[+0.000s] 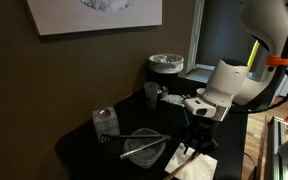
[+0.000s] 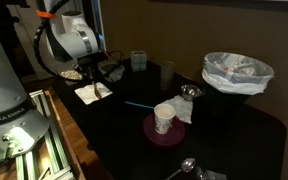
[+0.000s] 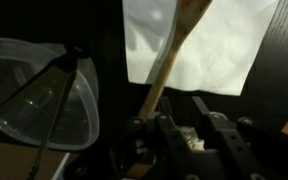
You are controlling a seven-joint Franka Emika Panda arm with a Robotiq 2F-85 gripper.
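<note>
A wooden spoon (image 3: 174, 45) slants over a white napkin (image 3: 210, 62) in the wrist view, its handle running down to my gripper. The gripper is shut on that handle; the exact contact is dark and partly hidden. In exterior view 1 the gripper (image 1: 193, 146) points down above the far part of the napkin (image 1: 202, 166), with the spoon (image 1: 180, 168) reaching toward the near side. Exterior view 2 shows the spoon (image 2: 96, 88) below the gripper, over the napkin. Whether it touches the cloth I cannot tell.
A clear plastic container (image 1: 156, 157) stands left of the napkin, with long-handled utensils lying across it. Beyond are a metal grater-like box (image 1: 105, 121) and a cup (image 1: 151, 92). A white cup (image 2: 164, 118) on a dark red plate (image 2: 163, 140) stands on the table.
</note>
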